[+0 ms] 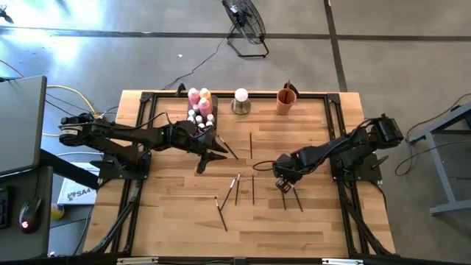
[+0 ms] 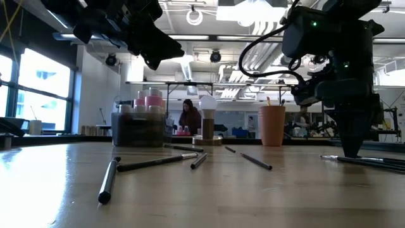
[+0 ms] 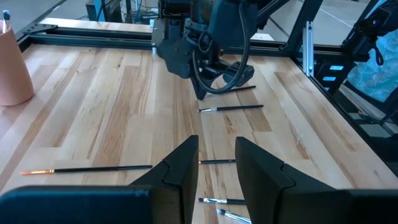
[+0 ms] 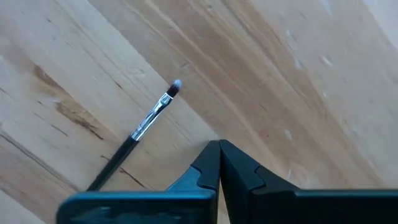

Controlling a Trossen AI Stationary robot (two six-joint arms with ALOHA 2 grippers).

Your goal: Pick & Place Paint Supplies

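My right gripper is shut low over the wood, its fingertips meeting with nothing visible between them. To its left lies a black paintbrush with a silver ferrule. From above, two brushes lie beneath the right arm, a left one and a slanted right one. My left gripper stands open and empty above the table's left half. Several loose brushes lie mid-table, among them a long one and a short one. A terracotta cup at the back holds brushes.
A dark box of pink and white-capped bottles stands at the back left, near the left arm. Beside it is a white-topped jar. A black frame edges the work area. The front of the table is bare.
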